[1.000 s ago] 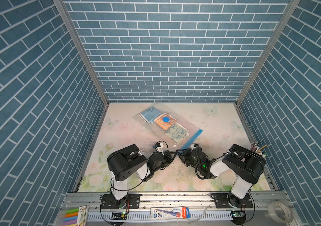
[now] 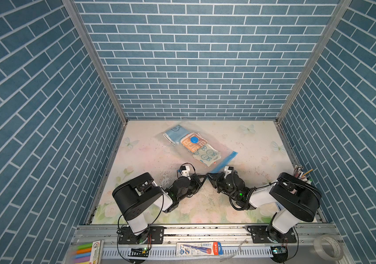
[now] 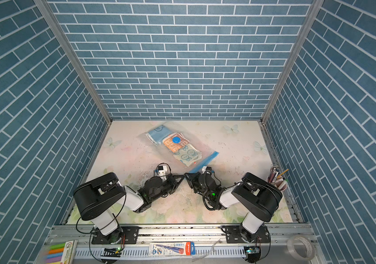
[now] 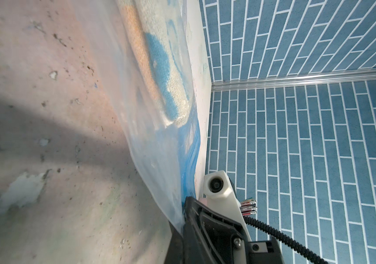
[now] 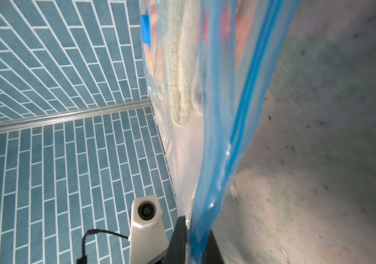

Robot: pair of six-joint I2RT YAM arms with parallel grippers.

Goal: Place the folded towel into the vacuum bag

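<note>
A clear vacuum bag (image 2: 174, 149) with a blue valve (image 2: 194, 140) and blue zipper strip (image 2: 225, 159) lies diagonally on the table. Folded towels (image 3: 188, 154), blue, orange and cream, show inside it. At the bag's near corner my grippers almost meet. My left gripper (image 2: 203, 177) is shut at the bag's corner; in the left wrist view the clear film runs down to its tips, and how much lies between them is hidden. My right gripper (image 2: 210, 176) is shut on the zipper end, which runs between its fingers in the right wrist view.
A cup of pens (image 3: 278, 180) stands at the table's right edge. Tiled walls enclose the table (image 2: 139, 158) at back and sides. Free table shows left and right of the bag.
Both grippers have shifted very slightly at the bag's corner. The arms' elbows moved, the left one outward and the right one rightward and down. The bag lies almost unchanged.
</note>
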